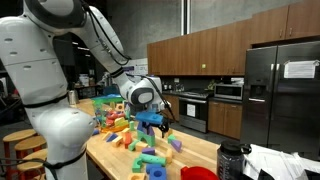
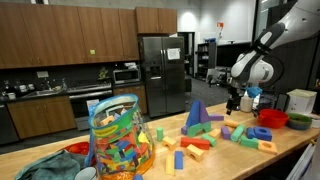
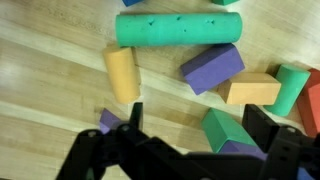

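Colored blocks are spread over a wooden table. Above them hangs my gripper, its two black fingers wide apart and nothing held between them. In the wrist view, a purple block (image 3: 212, 68) lies ahead of the gap, with a tan block (image 3: 249, 89) just to its right. A green block (image 3: 226, 130) is near the right finger, partly hidden by it. Farther left are an orange-yellow block (image 3: 122, 75) and a long teal-green cylinder (image 3: 180, 29). In the first exterior view the gripper (image 1: 160, 122) is small, over the block area.
A clear bag of colorful blocks (image 2: 122, 140) stands at the table's left in the second exterior view. Red bowl (image 1: 198, 173) and black canister (image 1: 231, 160) occupy the near right in the first exterior view. Bare wood shows between the scattered blocks.
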